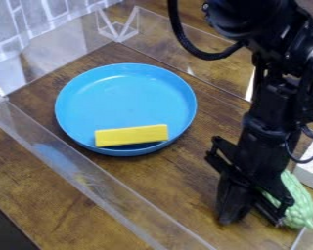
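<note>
My black gripper (250,190) is low over the wooden table at the right, its fingers shut. A pale green object (297,205) lies just behind and right of the fingertips, partly hidden by them; whether they touch it I cannot tell. A blue plate (126,81) sits at the left with a yellow block (130,135) on its near part.
Clear plastic walls edge the wooden table (81,181) at left, back and right. A white object (312,174) sits at the far right edge. The table between plate and gripper is bare.
</note>
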